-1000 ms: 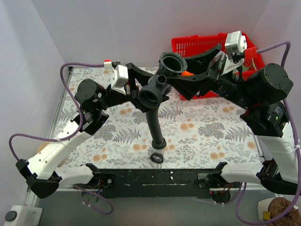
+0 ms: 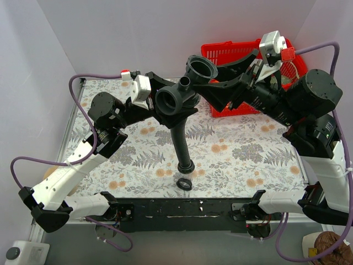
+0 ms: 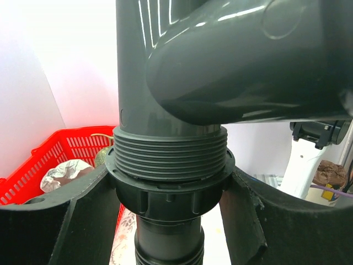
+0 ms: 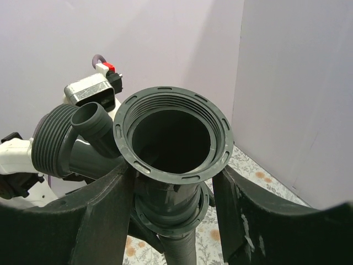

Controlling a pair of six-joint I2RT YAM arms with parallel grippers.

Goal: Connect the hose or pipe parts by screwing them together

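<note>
A dark grey branched pipe fitting (image 2: 171, 98) is held up over the table, a long ribbed hose (image 2: 180, 143) hanging from it to a flanged end low on the table. My left gripper is shut on a ribbed collar nut of the fitting, which fills the left wrist view. My right gripper has its fingers either side of an upright socket piece (image 4: 172, 138) with a ringed opening; whether they grip it tightly is unclear. In the top view both grippers meet close together at the fitting.
A red basket (image 2: 226, 51) with items stands at the back right. A black ring (image 2: 184, 184) lies near the front edge of the patterned table (image 2: 127, 165), which is mostly clear. Side walls bound the space.
My right arm and gripper have risen slightly toward the back and left, the fitting's top shifting slightly with them. The left arm is nearly unchanged.
</note>
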